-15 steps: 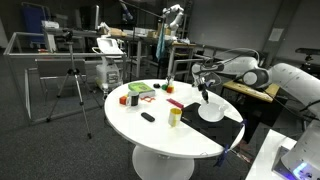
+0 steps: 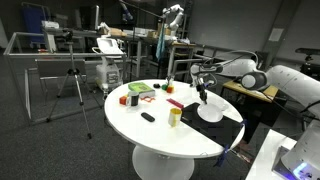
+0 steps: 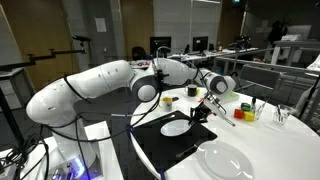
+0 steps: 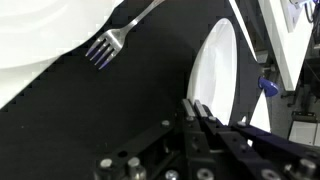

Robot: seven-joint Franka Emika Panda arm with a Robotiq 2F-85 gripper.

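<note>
A white plate (image 4: 213,72) shows as a narrow oval in the wrist view, tilted against the dark mat. My gripper is shut at its near edge, and the thin rim appears to be between the fingertips. In exterior view 2 this plate (image 3: 175,128) is over the black mat, just left of my gripper (image 3: 196,121). Exterior view 1 has the plate (image 2: 210,113) below and to the right of the gripper (image 2: 203,98). The fingers are too small there to show the contact.
Another white plate (image 3: 225,160) lies near the table's edge, with a fork (image 4: 112,42) beside it on the black mat (image 4: 80,120). A yellow mug (image 2: 175,117), a green container (image 2: 139,88) and several small items stand elsewhere on the round table.
Only slight movement shows near the gripper and the plate over the last second. The other things on the table have stayed where they were.
</note>
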